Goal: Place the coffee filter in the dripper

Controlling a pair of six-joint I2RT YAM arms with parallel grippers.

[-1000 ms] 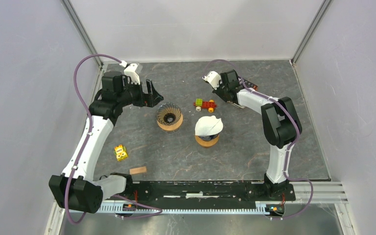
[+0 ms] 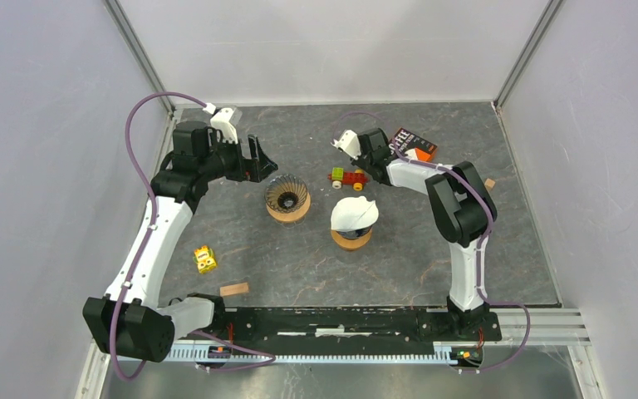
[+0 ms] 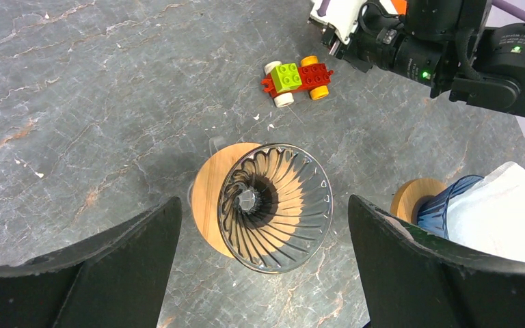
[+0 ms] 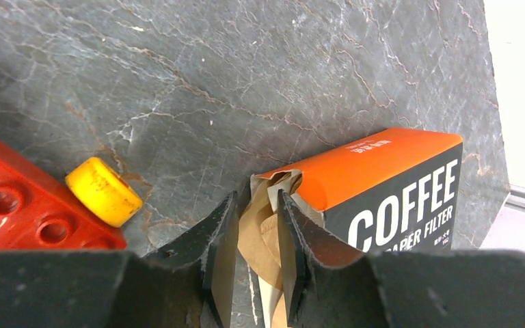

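Note:
A clear ribbed dripper (image 2: 287, 195) on a wooden ring sits left of centre; in the left wrist view the open left gripper hovers over it, empty. The orange-and-black coffee filter box (image 4: 396, 198) lies at the back right, its torn end showing brown paper filters (image 4: 260, 253). My right gripper is at that open end, fingers part open; whether paper is held between them is unclear. A second dripper (image 2: 353, 235) on wood holds a white filter (image 2: 354, 212) at the centre right.
A red toy car (image 2: 349, 179) stands between dripper and box. A yellow toy (image 2: 205, 258) and wooden block (image 2: 234, 289) lie front left. The front right floor is clear.
My right arm has shifted left, uncovering more of the filter box in the top view. The left arm has not moved.

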